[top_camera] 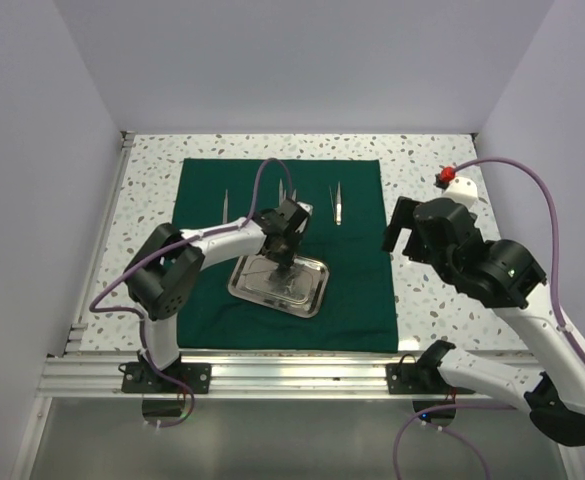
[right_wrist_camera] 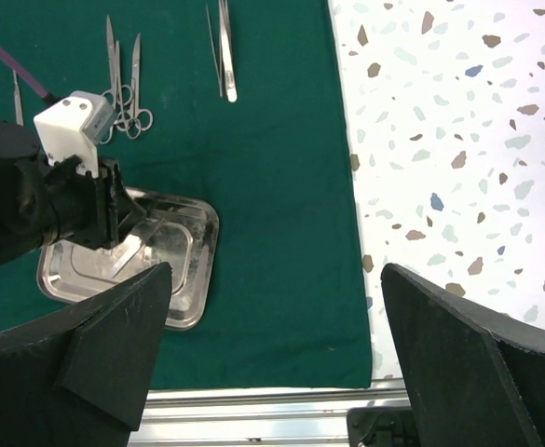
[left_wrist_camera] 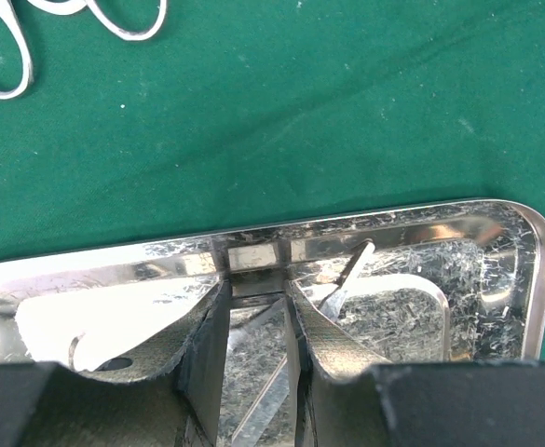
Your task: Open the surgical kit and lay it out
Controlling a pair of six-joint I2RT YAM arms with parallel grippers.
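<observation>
The metal tray (top_camera: 312, 303) lies on the green cloth, with my left gripper low over its back edge. Its fingers stand close together with a narrow gap. A slim metal instrument (left_wrist_camera: 356, 265), apparently a scalpel, slants across the tray and passes behind the right finger; whether it is gripped cannot be told. In the right wrist view this instrument (right_wrist_camera: 128, 258) shows beside the left gripper. Over the white speckled table at right, my right gripper stands wide open with nothing between its fingers.
Behind the tray, scissors (right_wrist_camera: 134, 116) lie partly hidden by the left arm in the top view. Tweezers (top_camera: 338, 205) lie at the back right, and another slim tool (top_camera: 225, 207) at the back left. The cloth right of the tray (top_camera: 362, 300) is bare.
</observation>
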